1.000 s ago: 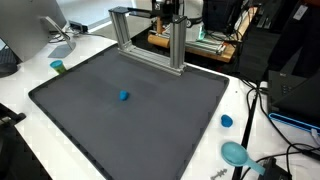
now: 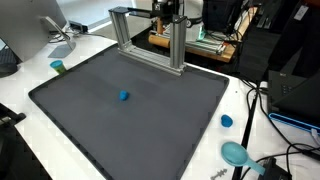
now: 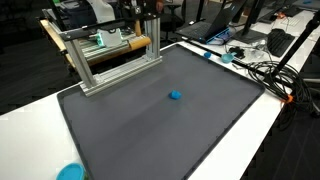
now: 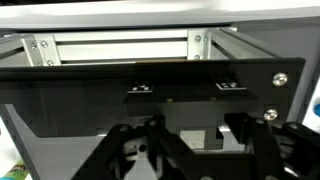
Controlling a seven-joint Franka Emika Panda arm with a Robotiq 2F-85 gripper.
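A metal-framed rack [image 3: 108, 72] stands at the far edge of the dark board, with a black drawer [image 2: 143, 12] open at its top. In the wrist view the drawer's black front panel [image 4: 60, 102] runs across the picture, with the pale drawer interior [image 4: 120, 48] behind it. My gripper is at this panel, a dark pad either side of its middle, and is shut on a separate black piece held over the panel. The exact shape of the piece between the fingers is hard to make out, black on black. From outside, the gripper shows only partly, at the top edge.
A small blue piece [image 2: 124, 95] lies on the board [image 3: 150, 125], otherwise clear. A green-topped cup [image 2: 58, 67] stands beyond its left edge. To the right are a blue disc [image 2: 226, 121], a teal bowl [image 2: 236, 153] and loose black cables.
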